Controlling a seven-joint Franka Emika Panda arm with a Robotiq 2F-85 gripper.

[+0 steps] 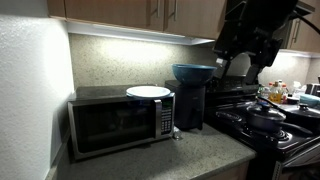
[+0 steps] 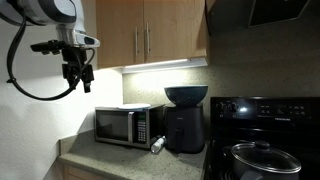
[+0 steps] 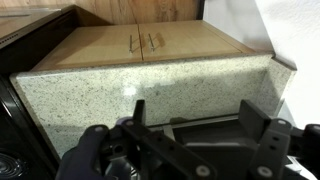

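High above the counter, my gripper [image 1: 237, 74] hangs at upper right in the first exterior view. The second exterior view has the gripper [image 2: 82, 78] at upper left, beside the white wall and clear of everything. In the wrist view its dark fingers [image 3: 138, 112] stand wide apart with nothing between them, so it is open. A silver and black microwave [image 1: 115, 122] sits on the counter with its door shut. On top of it lies a round white plate [image 1: 149, 91]. A teal bowl [image 2: 186, 96] rests on a black appliance [image 2: 184, 130] beside the microwave.
A lidded pot [image 2: 265, 158] stands on the black stove at right. A small silvery item [image 2: 157, 145] lies between microwave and appliance. Wooden cabinets [image 2: 165, 40] hang overhead. Bare counter [image 1: 165, 160] extends in front of the microwave; a white wall [image 1: 30, 90] bounds the left.
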